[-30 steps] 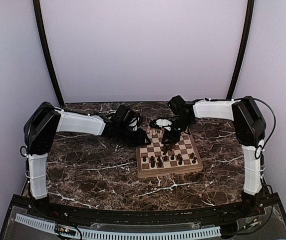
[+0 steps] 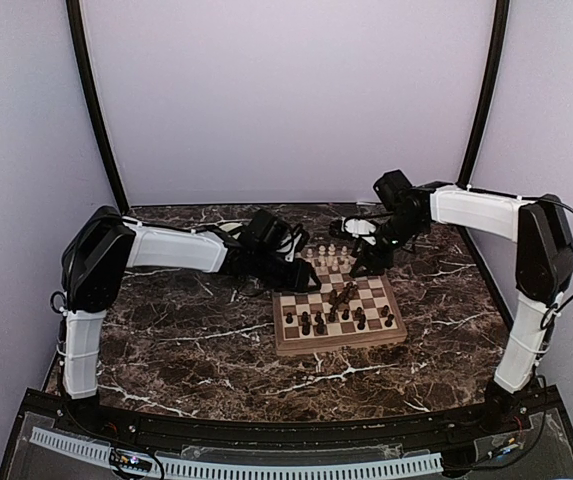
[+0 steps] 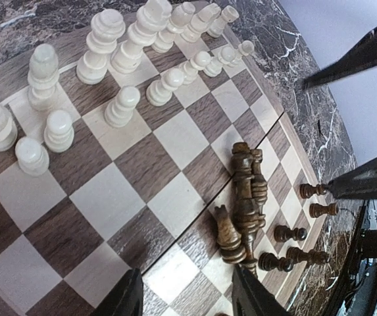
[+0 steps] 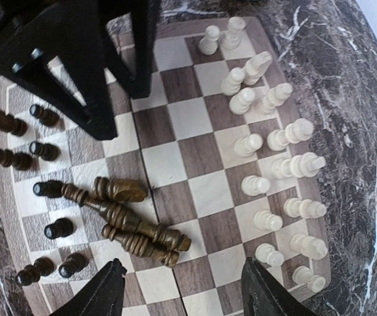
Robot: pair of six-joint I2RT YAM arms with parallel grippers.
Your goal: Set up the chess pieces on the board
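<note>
The wooden chessboard (image 2: 338, 346) lies flat on the table. White pieces (image 4: 297, 166) stand in two rows along its far side. Toward the near side stand several dark pieces (image 2: 320, 328), with gaps between them. A cluster of dark pieces (image 3: 244, 197) lies tipped over, side by side near mid-board; one short dark piece (image 4: 120, 189) rests against the others. Over the board's left part, my left gripper is open and empty. My right gripper, also open and empty, hovers over the right part, off the lying cluster.
Both grippers are close together above the board, and in the left wrist view the right fingers (image 3: 366, 181) reach in from the right. Dark marbled table (image 2: 176, 340) is bare to the left and in front. A pale round object behind the left arm is mostly hidden.
My right gripper has moved right and away from above the lying dark pieces, uncovering them and more of the white rows. My left gripper has shifted slightly right over the board.
</note>
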